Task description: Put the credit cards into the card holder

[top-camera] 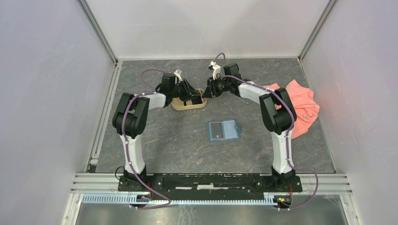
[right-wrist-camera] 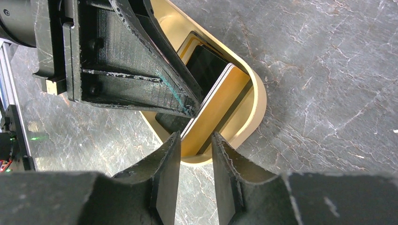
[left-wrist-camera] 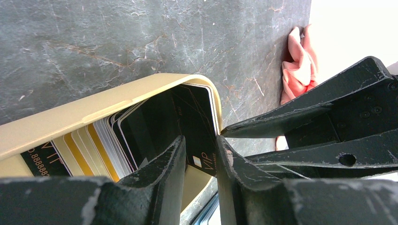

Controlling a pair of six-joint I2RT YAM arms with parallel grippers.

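A cream oval tray point(top-camera: 183, 107) holds stacked cards, with black cards point(left-wrist-camera: 155, 122) at its right end in the left wrist view. My left gripper is over these, fingertips part open at the black card marked VIP, one at the stack's edge. My right gripper is at the tray's end, fingertips part open by the edge of a gold card point(right-wrist-camera: 220, 103). The two grippers almost meet. An open blue card holder point(top-camera: 229, 130) lies below the tray in the top view.
A crumpled pink cloth point(top-camera: 302, 105) lies at the right. The table point(top-camera: 178, 145) is clear around the holder. Walls bound the back and sides.
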